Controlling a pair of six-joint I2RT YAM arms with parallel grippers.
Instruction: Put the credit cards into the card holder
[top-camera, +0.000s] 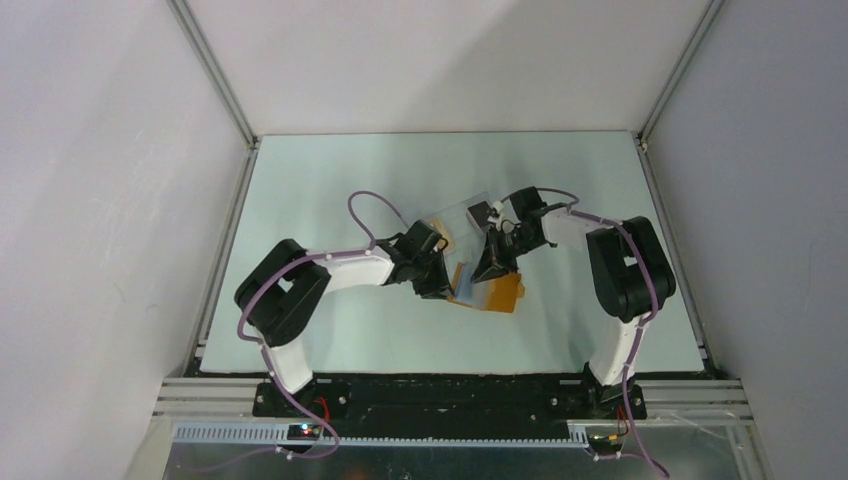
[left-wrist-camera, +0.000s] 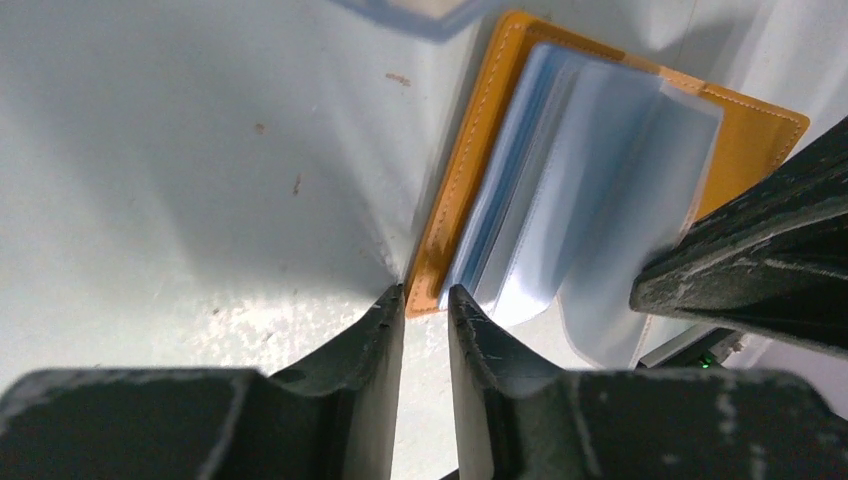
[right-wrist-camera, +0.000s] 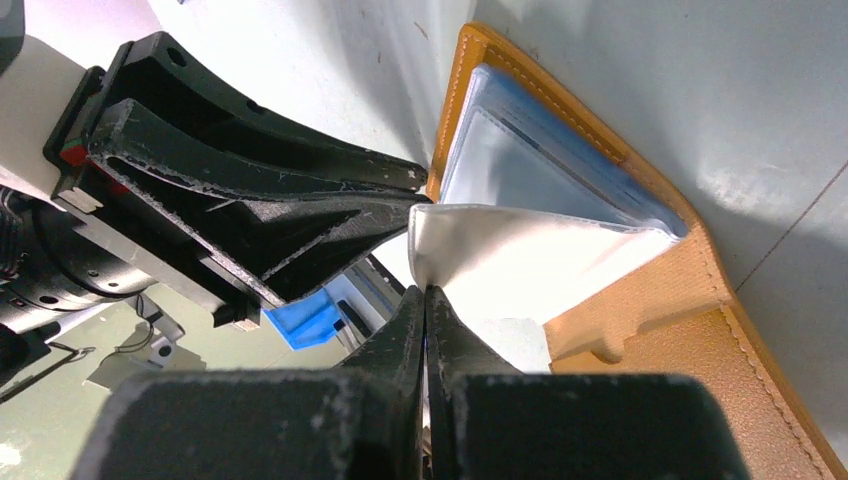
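Note:
The orange card holder (top-camera: 503, 293) lies on the table between both arms. Its clear sleeves (left-wrist-camera: 580, 190) stand partly raised like pages, and one pale sleeve (right-wrist-camera: 540, 260) bends toward my right gripper. That gripper is shut, its tips touching the sleeve's edge; whether they pinch it cannot be told. At the holder's lower left corner, my left gripper is part open, the orange corner showing between its fingertips. A dark card (top-camera: 480, 215) and a tan card (top-camera: 442, 236) lie behind the grippers.
Around those two cards is a clear tray (top-camera: 457, 214), partly covered by the arms. The right arm's gripper is close to the left one, both over the holder. Bare table (top-camera: 390, 345) lies in front and to the sides.

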